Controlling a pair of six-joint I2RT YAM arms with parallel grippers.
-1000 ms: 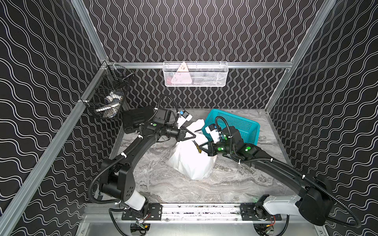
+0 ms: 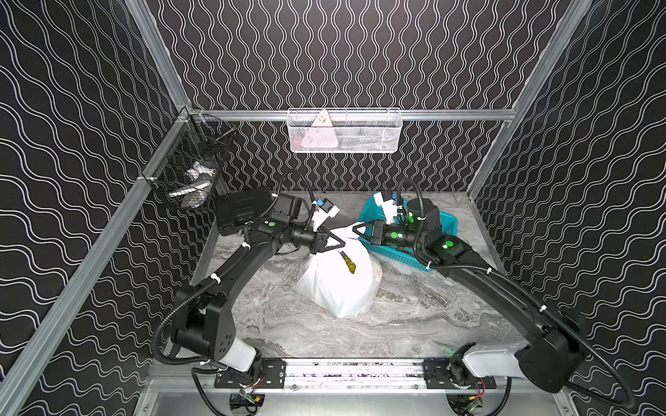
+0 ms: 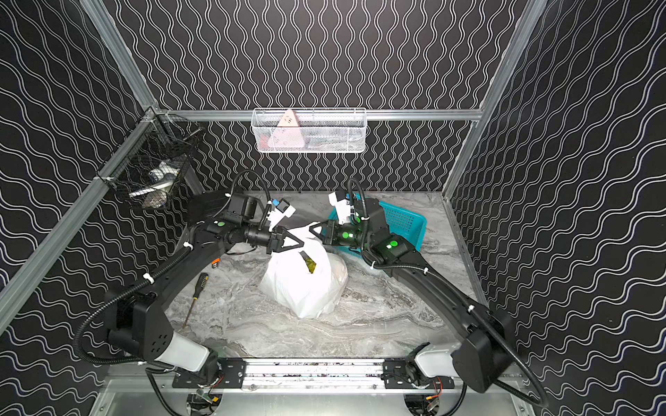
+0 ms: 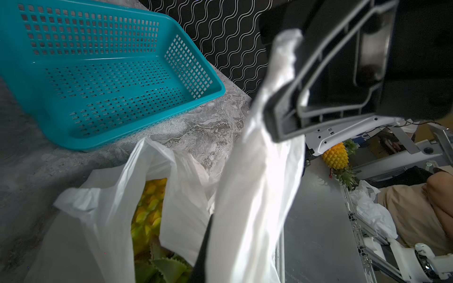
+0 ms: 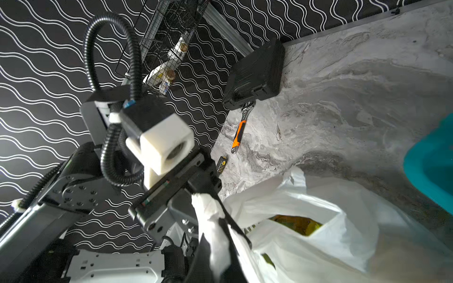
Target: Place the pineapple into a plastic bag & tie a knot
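Observation:
A white plastic bag [image 2: 336, 287] stands mid-table, the yellow pineapple [image 4: 147, 212] and its green leaves visible through its opening in the left wrist view. My left gripper [image 2: 340, 242] is shut on a gathered strand of the bag [image 4: 254, 188] at its top. Facing it, a little higher and to the right, my right gripper [image 2: 356, 229] is also shut on white bag plastic [image 5: 210, 212] above the opening.
A teal basket [image 2: 444, 223] sits behind the bag at right. A black case [image 2: 236, 208] stands at back left, with a wrench [image 5: 239, 132] and screwdriver [image 3: 201, 284] nearby. Front table is clear.
My right gripper has risen from the bag's right side toward the back, close to the left gripper. The left arm has barely moved.

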